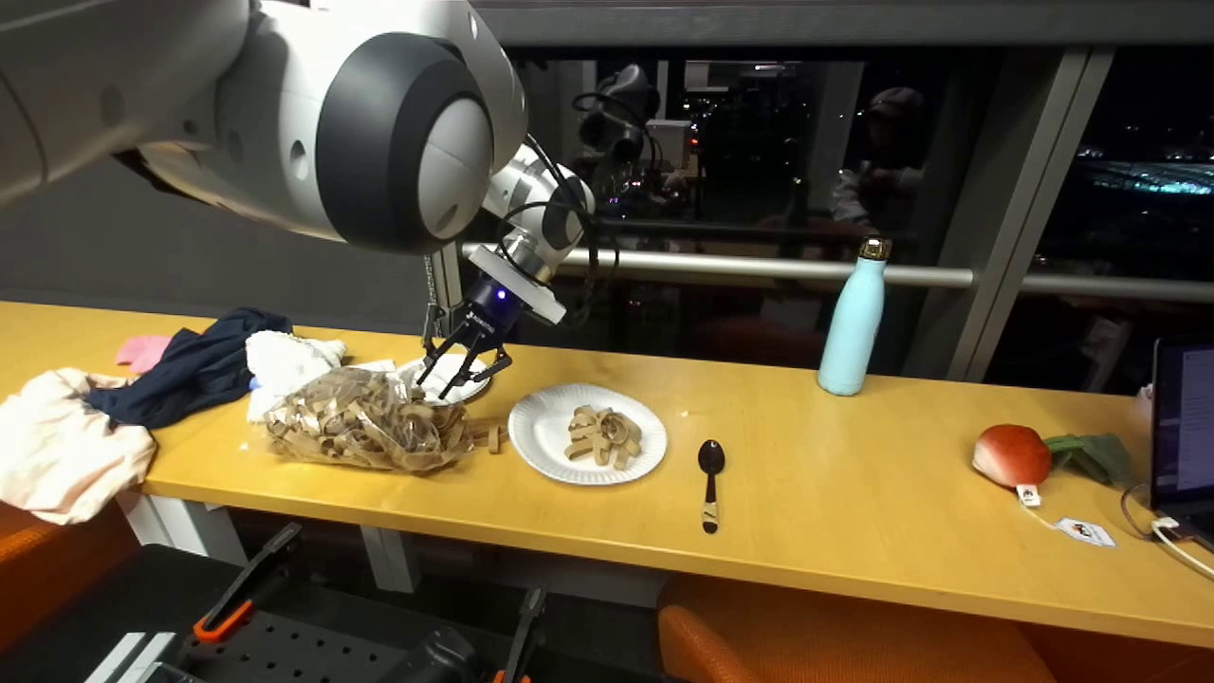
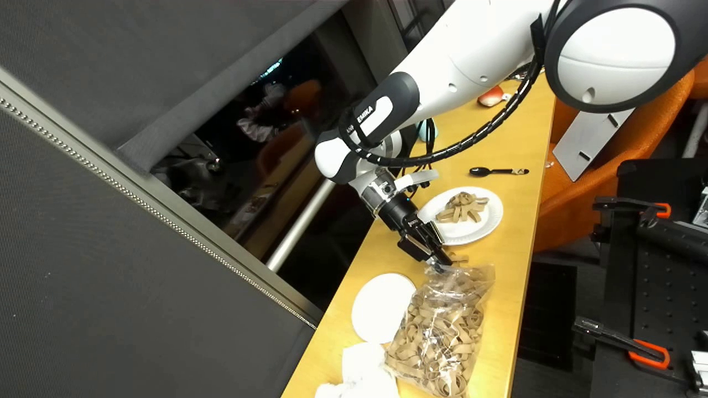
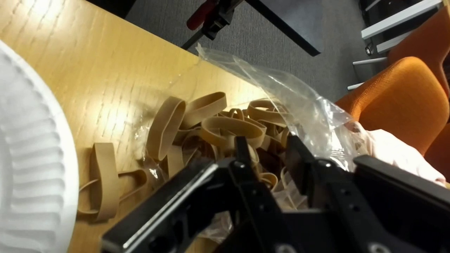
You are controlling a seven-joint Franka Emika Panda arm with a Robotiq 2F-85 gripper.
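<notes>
A clear plastic bag [image 1: 370, 423] full of tan rubber bands lies on the table, its mouth toward the white plate [image 1: 532, 446]. Over the mouth end, my gripper [image 1: 432, 388] points down with its fingers apart. In the wrist view, tan bands [image 3: 234, 128] show beyond the fingertips, and the bag's film [image 3: 310, 105] rises behind them. I see nothing gripped; whether the fingers touch the film or bands I cannot tell. A small heap of tan bands [image 1: 603, 434] rests on that plate. One or more loose bands [image 3: 105, 181] lie between bag and plate.
Behind the bag is a smaller white plate [image 2: 381, 308]. A black spoon [image 1: 710, 484] lies right of the bands' plate. Farther right stand a light-blue bottle [image 1: 854, 324] and a red-and-white vegetable toy [image 1: 1010, 455]. Crumpled cloths [image 1: 193, 370] cover the left end.
</notes>
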